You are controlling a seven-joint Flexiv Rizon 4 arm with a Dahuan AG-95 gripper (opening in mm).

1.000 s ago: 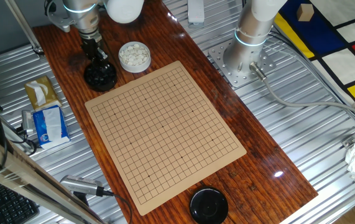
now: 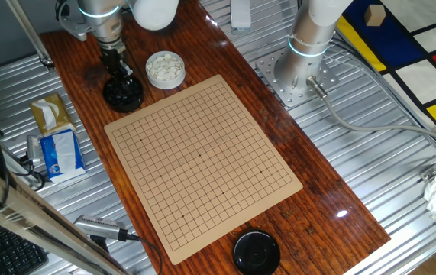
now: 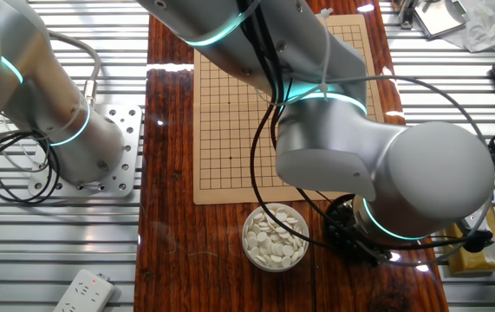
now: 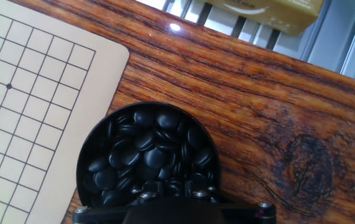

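Observation:
A round black bowl (image 4: 85, 149) full of glossy black stones (image 4: 154, 158) stands just off a corner of the wooden grid board (image 4: 106, 81). Over the bowl's near side, my gripper points down at the stones. Its two fingers stand apart, with black stones showing through the gap, so it looks open; whether the tips touch any stone is hard to tell. No stones lie on the visible board (image 2: 202, 168) in exterior view 1. In exterior view 2 the arm covers part of the board and most of the black bowl.
A white bowl of white stones (image 2: 165, 70) sits close beside the black one. At the board's opposite end lies a black lid or dish (image 2: 256, 252). My arm's base (image 2: 298, 72) stands along the table's side. Bare wood (image 2: 317, 202) is otherwise free there.

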